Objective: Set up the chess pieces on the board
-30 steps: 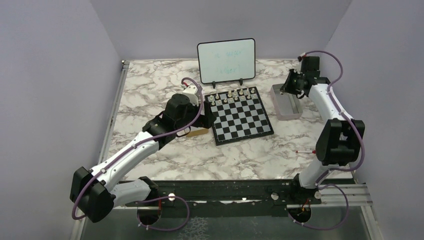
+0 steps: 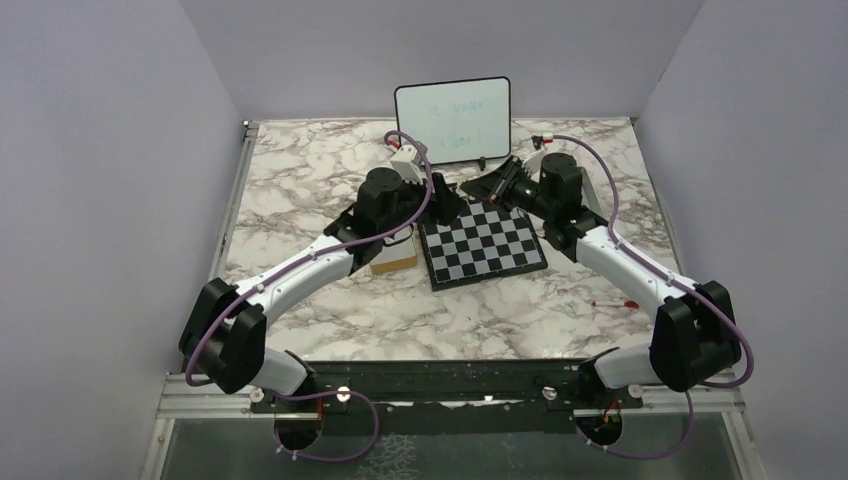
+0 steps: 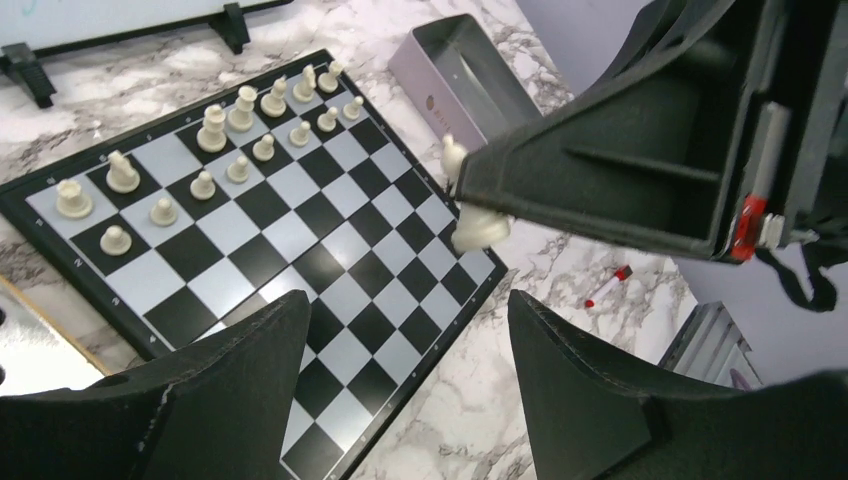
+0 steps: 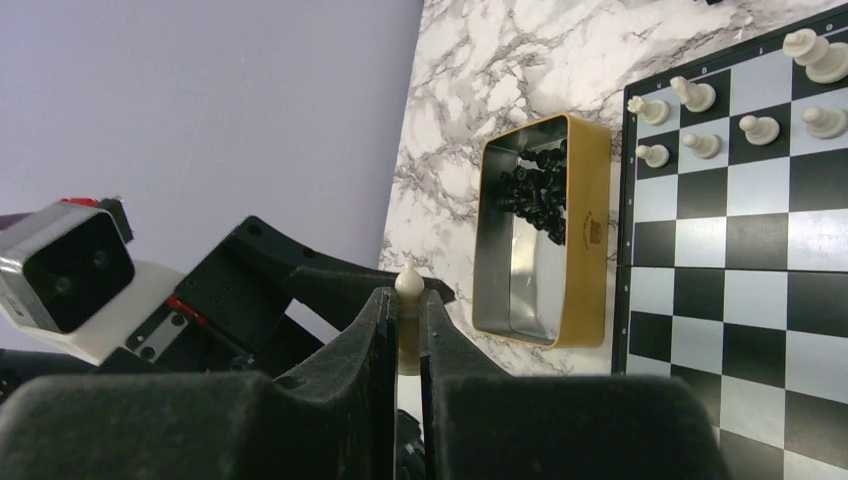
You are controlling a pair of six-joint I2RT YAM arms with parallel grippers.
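Observation:
My right gripper is shut on a white chess piece (image 4: pixel 408 282), held above the board. In the left wrist view that piece (image 3: pixel 478 226) shows at my right gripper's fingertips, its head and base sticking out. My left gripper faces it from close by, fingers apart, nothing between them. On the chessboard (image 3: pixel 135 290) two rows of white pieces (image 3: pixel 211 128) stand along the far side. The yellow tin (image 4: pixel 585 230) beside the board holds a heap of black pieces (image 4: pixel 540 195).
A pink box (image 3: pixel 430 90) lies right of the board. A whiteboard (image 2: pixel 452 117) stands behind it. A red-tipped pen (image 2: pixel 615 305) lies at the right. The marble table is clear toward the front.
My right gripper has swung left from the pink box to over the board with the piece. My left gripper has moved right and up toward it.

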